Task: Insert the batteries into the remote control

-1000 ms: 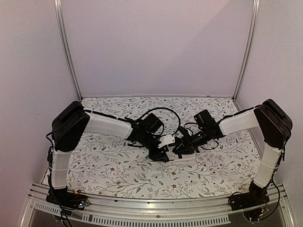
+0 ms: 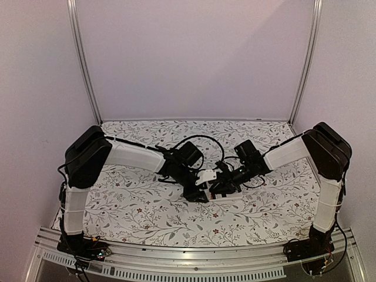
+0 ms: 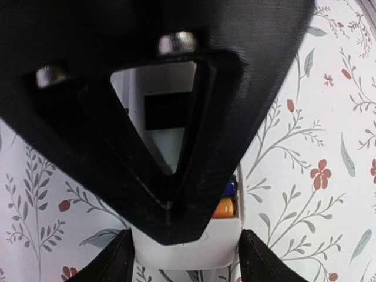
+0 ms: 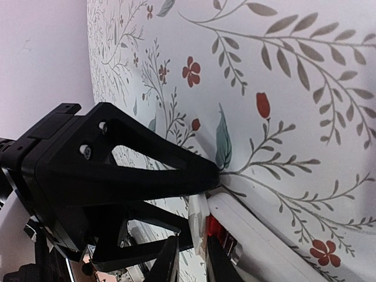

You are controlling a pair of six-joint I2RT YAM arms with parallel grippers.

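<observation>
The white remote (image 2: 229, 197) lies on the floral table at the centre. My left gripper is shut on a separate white piece, the battery cover, by its end. Behind that end, an orange battery (image 3: 224, 208) and a blue battery (image 3: 229, 188) show in the compartment, partly hidden by the gripper body. In the right wrist view my right gripper is over the remote's compartment, where red and dark items (image 4: 216, 229) show beside the long white wall. Its fingertips are at the bottom edge, a little apart; whether anything is between them is unclear. The left gripper's body crosses that view.
Both arms meet over the middle, close together, with cables looping above. The patterned table (image 2: 135, 211) is clear around them. Side and back walls enclose the workspace, with a metal rail along the front edge.
The right arm has shifted slightly left over the remote in the top view. The left arm and the remote look nearly unchanged.
</observation>
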